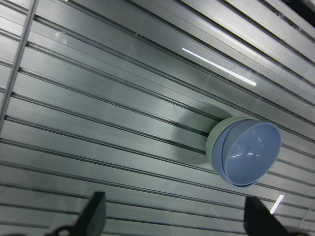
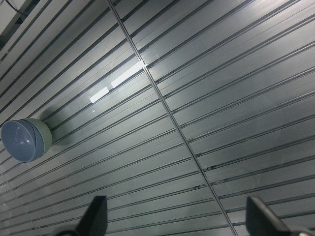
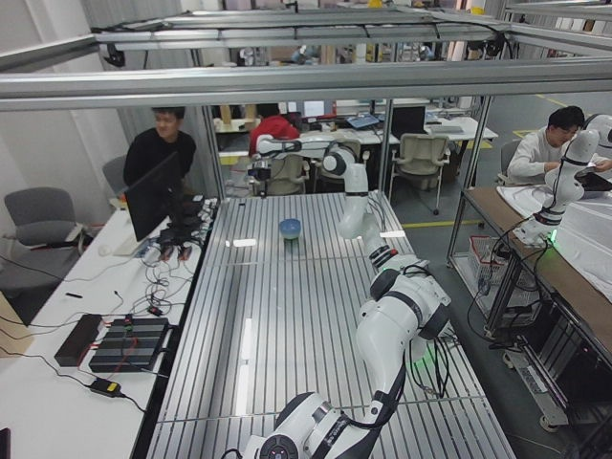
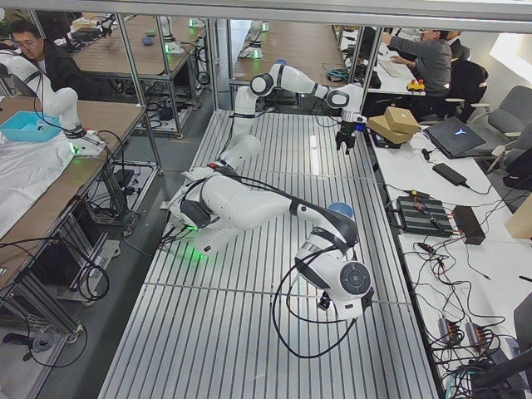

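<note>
Stacked bowls, blue inside pale green, stand on the slatted metal table (image 3: pixel 296 316), also visible in the right wrist view as blue (image 2: pixel 17 140) and green (image 2: pixel 44 132). My left gripper is raised near the bowls, its fingers wide apart with nothing between them. My right gripper hangs over bare slats away from the bowls, also open and empty.
Most of the tabletop is clear. Arm bases and loose cables line one side. A side desk (image 3: pixel 48 402) holds a monitor, black boxes and wiring. People sit beyond the frame.
</note>
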